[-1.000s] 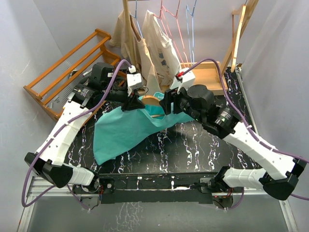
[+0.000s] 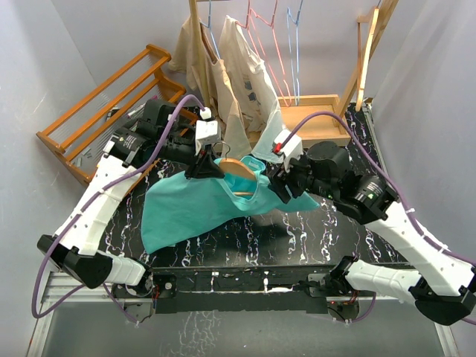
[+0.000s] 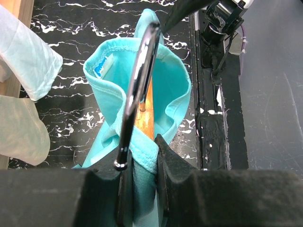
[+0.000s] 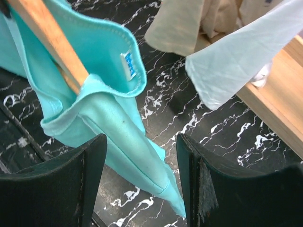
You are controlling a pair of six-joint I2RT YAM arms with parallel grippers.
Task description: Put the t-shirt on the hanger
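Observation:
A teal t-shirt (image 2: 178, 208) is spread over the dark marble table, its opening around a wooden hanger (image 2: 236, 167) with a metal hook. My left gripper (image 2: 212, 167) is shut on the shirt and hanger together, seen close in the left wrist view, where the fabric (image 3: 144, 156) bunches between the fingers and the hook rises in front. My right gripper (image 2: 286, 182) stands open just right of the hanger; in the right wrist view the shirt (image 4: 118, 132) lies beyond its fingers, with the wooden hanger (image 4: 57, 38) inside the opening.
Behind hang cream cloths (image 2: 245, 89) on a rack with coloured hangers, over a wooden box (image 2: 320, 126). A tilted wooden rack (image 2: 67, 141) is at the back left. Bare marble shows at the front and right.
My right gripper has moved right and toward the front, away from the hanger's end. The left gripper, hanger and shirt have shifted slightly toward the front since a second ago.

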